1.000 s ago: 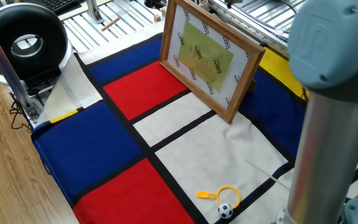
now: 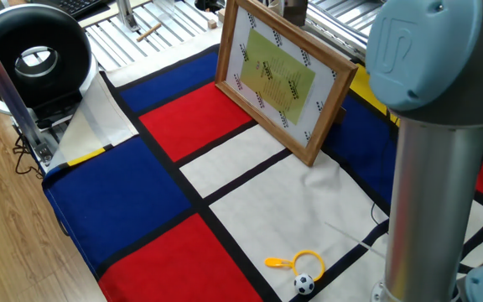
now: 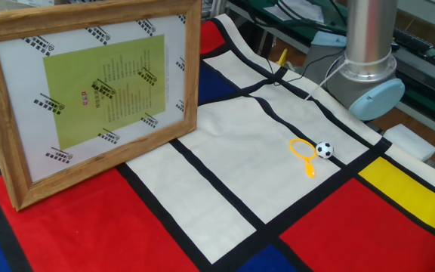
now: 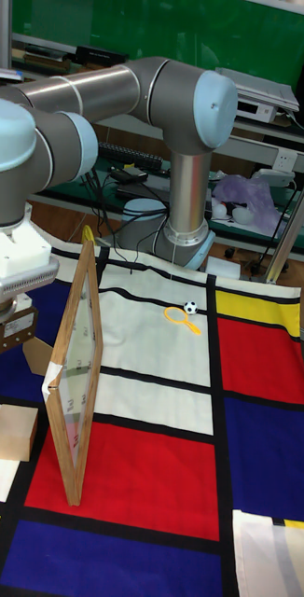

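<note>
A wooden picture frame (image 2: pixel 285 77) with a green sheet under its glass stands tilted on the cloth. In exterior view 2 the frame (image 3: pixel 100 87) fills the upper left; exterior view 3 shows the frame (image 4: pixel 74 373) nearly edge-on. A tan wooden block (image 4: pixel 14 433) sits on the cloth behind it. The dark housing of my gripper (image 4: pixel 9 333), with small green lights, is cut by the left edge of exterior view 3, beside the frame's back. Its fingers are hidden or out of view, so their state cannot be made out.
A yellow ring with a tab (image 3: pixel 303 149) lies on a white patch, with a small soccer ball (image 3: pixel 324 149) touching it. My arm's base column (image 4: pixel 188 194) rises at the table's edge. The coloured cloth (image 4: pixel 268 448) is clear on the right in exterior view 3.
In exterior view 1 my arm's upper joint and column have swung leftward, with the joint slightly lower. The frame, ring and ball have stayed put.
</note>
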